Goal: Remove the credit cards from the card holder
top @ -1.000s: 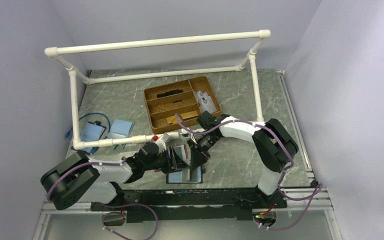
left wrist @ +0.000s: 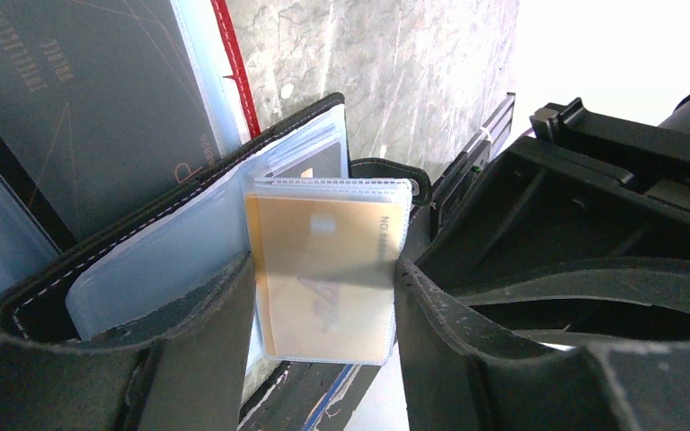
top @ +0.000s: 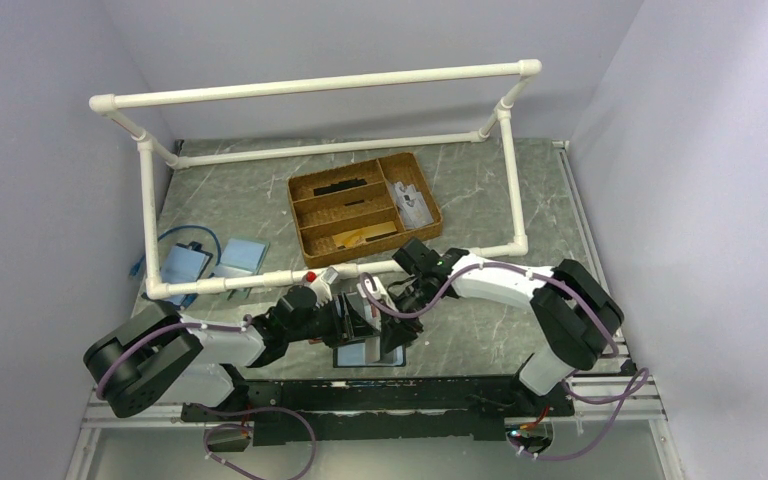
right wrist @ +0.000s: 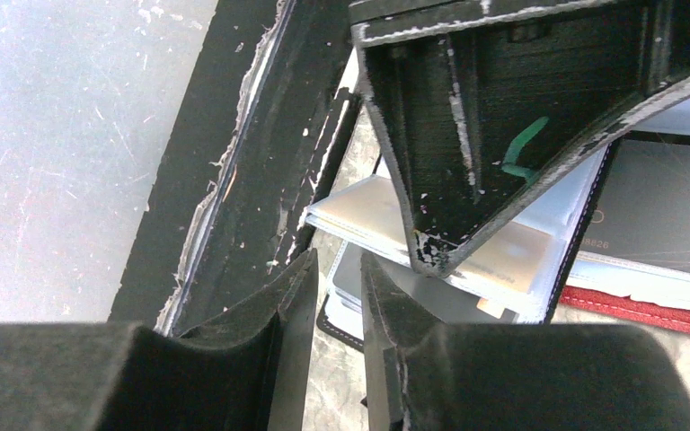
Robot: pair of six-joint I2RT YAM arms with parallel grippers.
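Note:
The open card holder lies on the near edge of the table under both grippers. In the left wrist view its black stitched sleeve holds clear pockets, a grey card and a tan card, which is pinched by my left gripper. My right gripper is part open just beside the tan card's edge, with nothing visible between its fingers. The left gripper's housing covers part of the holder in the right wrist view.
A compartmented wicker tray stands at the back. Blue holders lie at left. A white pipe frame surrounds the back area. The table is clear at right.
My right arm has shifted toward the front and right, its gripper now lower in the top view beside the left one. The left arm is almost unchanged.

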